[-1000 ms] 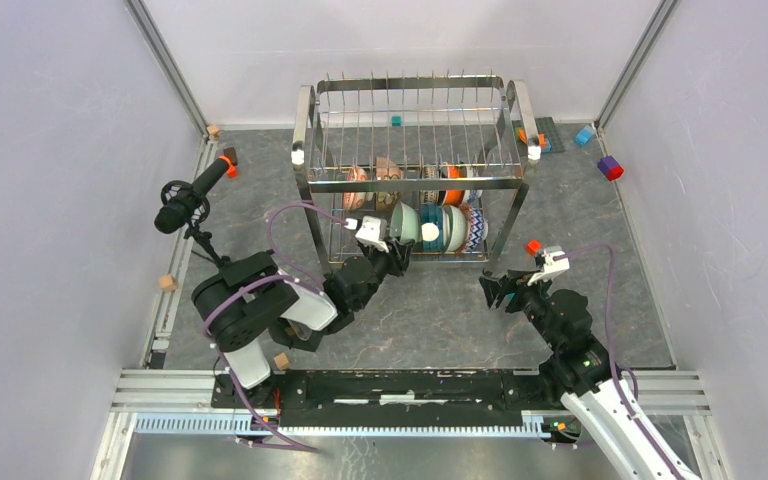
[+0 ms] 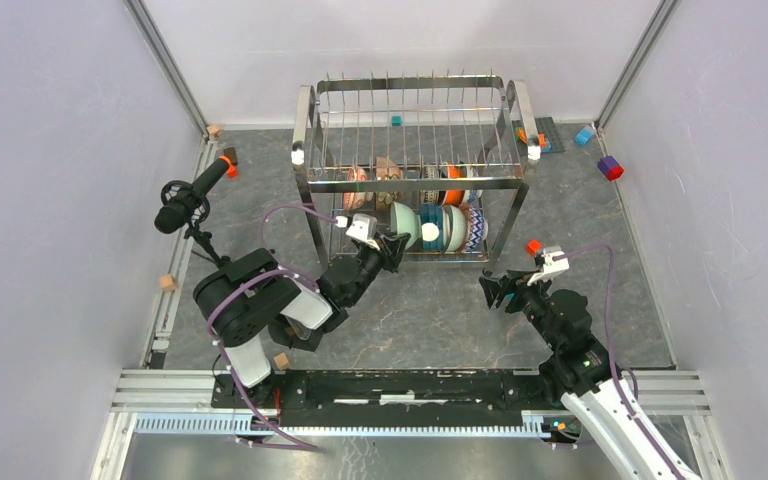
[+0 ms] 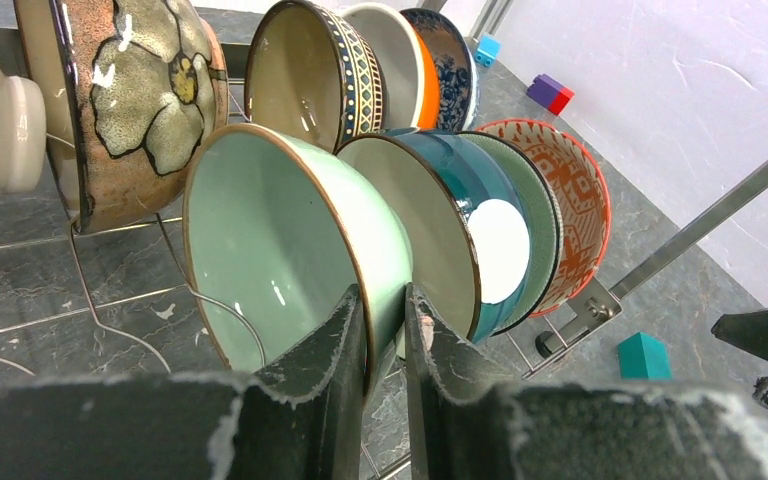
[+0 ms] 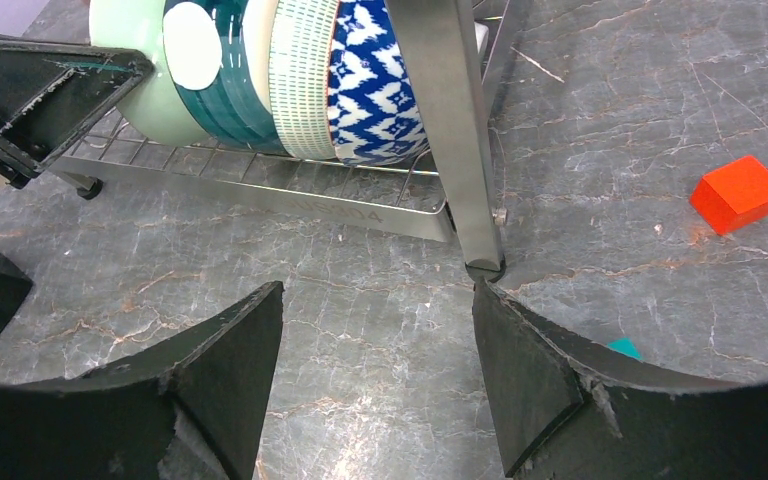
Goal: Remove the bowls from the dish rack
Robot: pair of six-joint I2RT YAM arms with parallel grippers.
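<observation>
A light green bowl stands on its side in the lower front row of the metal dish rack. My left gripper straddles its brown rim, one finger inside the bowl and one outside. Whether both fingers press on the wall cannot be made out. Beside this bowl lean a teal bowl with a white disc, a green bowl and an outer bowl with blue zigzags outside. Front right of the rack, my right gripper is open, with bare floor between its fingers.
More bowls fill the row behind, including a flower-painted bowl and an orange bowl. A red block lies right of the rack. Floor in front of the rack, between the arms, is clear.
The left gripper has shifted slightly beside the light green bowl, and that bowl looks a little more upright than a second ago. The right arm has stayed still.
</observation>
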